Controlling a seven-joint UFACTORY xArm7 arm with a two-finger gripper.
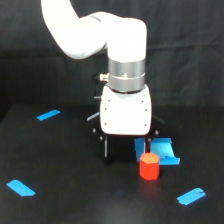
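A small red block (149, 166) sits on the dark table, right of centre, at the near left edge of a blue-bordered square (172, 158). My white gripper (127, 148) comes down from above, left of the block, with its fingers wide apart and nothing seen between them. Its left fingertip (105, 152) is over bare table. The right finger is just behind the block and in front of the square; whether it touches the block, I cannot tell. Part of the square is hidden by the block and the finger.
Short blue strips lie on the table: one at the far left (48, 115), one at the near left (20, 188) and one at the near right (191, 196). The table's front middle is bare. Behind hangs a dark curtain.
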